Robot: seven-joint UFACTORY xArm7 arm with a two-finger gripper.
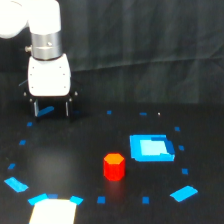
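Note:
A red block point(114, 168) with a six-sided, more orange top stands upright on the black table, right of centre and toward the front. Behind it and to the right is a blue square tray or frame point(135, 149) with a pale middle; its depth is hard to judge. My white gripper point(53, 106) hangs at the upper left, pointing down. Its two dark fingers point(37, 106) stand wide apart with nothing visible between them. It is well away from both the red block and the blue square.
A pale cream square point(52, 212) lies at the lower left, cut off by the picture's edge. Blue tape pieces point(184, 193) and small blue marks are scattered over the table. A dark curtain point(140, 50) hangs behind. The table's middle between gripper and block is clear.

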